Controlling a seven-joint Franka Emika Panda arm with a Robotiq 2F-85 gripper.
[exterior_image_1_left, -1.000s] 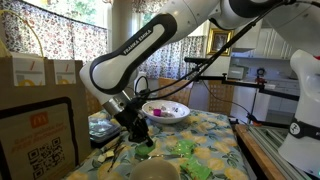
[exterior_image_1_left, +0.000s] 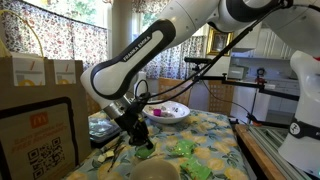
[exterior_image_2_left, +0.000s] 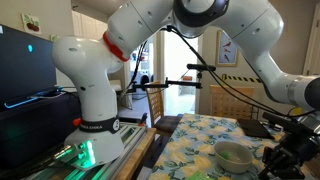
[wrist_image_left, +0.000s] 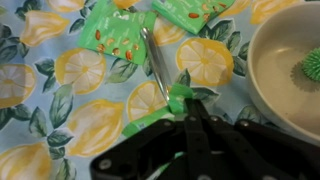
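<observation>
My gripper is shut, low over the table and beside the bowl. Bunched green wrapping of a packet (wrist_image_left: 180, 97) lies right at its fingertips; whether any of it is pinched between them cannot be told. Part of that packet is hidden under the gripper. In exterior view 1 the gripper (exterior_image_1_left: 142, 138) stands just above a green patch (exterior_image_1_left: 144, 153). Two more green packets (wrist_image_left: 118, 33) lie flat at the top of the wrist view. A thin silver utensil (wrist_image_left: 155, 62) runs from them toward my fingertips.
The pale bowl (wrist_image_left: 268, 85) has a spiky green ball (wrist_image_left: 313, 65) inside. A large white bowl (exterior_image_1_left: 168, 113) with a pink item stands farther back, near a clear tray (exterior_image_1_left: 101, 127). Brown paper bags (exterior_image_1_left: 40, 130) line one side. Open lemon-print tablecloth (exterior_image_2_left: 190, 140) lies beyond the pale bowl.
The arm has shifted only slightly near the same spot. The bowls, packets and bags look unmoved.
</observation>
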